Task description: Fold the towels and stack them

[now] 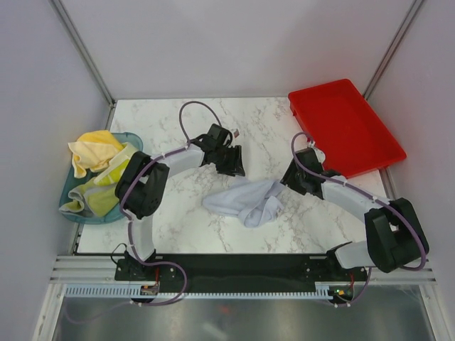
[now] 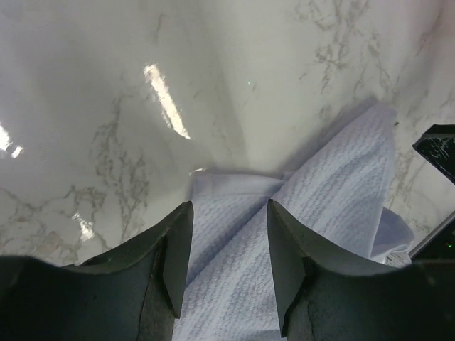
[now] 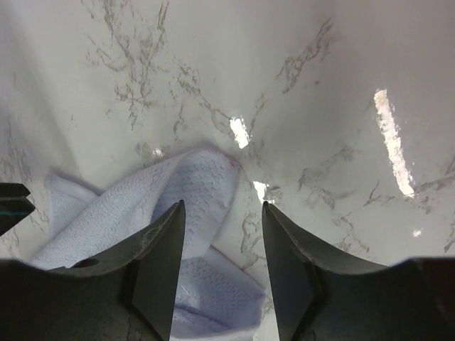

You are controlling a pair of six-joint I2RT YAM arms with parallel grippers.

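A crumpled pale lavender towel [image 1: 245,202] lies on the marble tabletop in front of both arms. My left gripper [image 1: 240,172] hovers just off the towel's far-left corner; in the left wrist view, that corner [image 2: 234,185] lies beyond and between the parted fingertips. Over at the towel's right end is my right gripper [image 1: 282,185]. In the right wrist view, the raised end of the towel [image 3: 206,177] reaches between its parted fingers, nearer the left one. Both grippers are open, and neither has cloth clamped.
A blue-green basket [image 1: 137,141] at the left holds several towels, among them a yellow one [image 1: 96,150]. An empty red bin [image 1: 345,121] stands at the back right. Bare marble [image 1: 249,128] lies behind the lavender towel.
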